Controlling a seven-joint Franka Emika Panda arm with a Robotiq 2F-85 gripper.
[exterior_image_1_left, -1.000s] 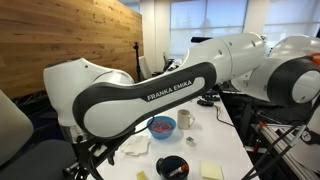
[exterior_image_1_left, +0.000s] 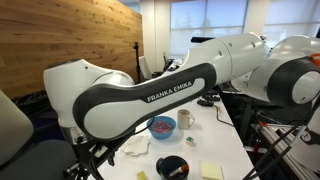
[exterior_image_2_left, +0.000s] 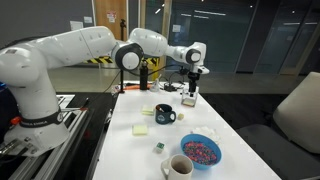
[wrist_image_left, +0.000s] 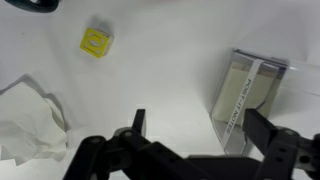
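Note:
My gripper stands open in the wrist view, its fingers wide apart with white table and part of a clear case between them. A clear case (wrist_image_left: 246, 95) with a tan pad and a white printed label lies at the right; the right finger overlaps its lower part from the camera's side. Whether they touch, I cannot tell. Exterior view 2 has the gripper (exterior_image_2_left: 193, 85) at the far end of the table, just above the case (exterior_image_2_left: 189, 100). In exterior view 1 the gripper is low at the left, largely hidden behind the arm.
A yellow block (wrist_image_left: 96, 42) and crumpled white paper (wrist_image_left: 32, 122) lie left of the case. A black mug (exterior_image_2_left: 174, 114), a blue bowl (exterior_image_2_left: 200, 152) of red pieces, a pale mug (exterior_image_2_left: 179, 169) and yellow pads (exterior_image_2_left: 140, 130) occupy the table (exterior_image_2_left: 130, 160). Its near left is largely clear.

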